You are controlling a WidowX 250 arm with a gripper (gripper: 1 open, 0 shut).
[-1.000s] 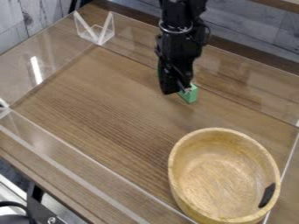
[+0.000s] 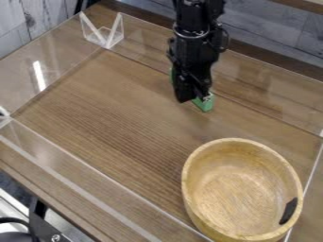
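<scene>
A small green object (image 2: 203,102) lies on the wooden table, partly hidden behind the black gripper (image 2: 188,93), which hangs low over it from the top centre of the camera view. The gripper's fingertips are beside the green object's left part. The fingers look close together, and whether anything is between them is hard to see.
A large tan bowl (image 2: 240,161) fills the lower right. A clear V-shaped plastic piece (image 2: 101,33) stands at the back left. The middle and left of the table are clear.
The gripper has shifted slightly, and a little more of the green object shows behind its upper left side. The bowl and table are unchanged.
</scene>
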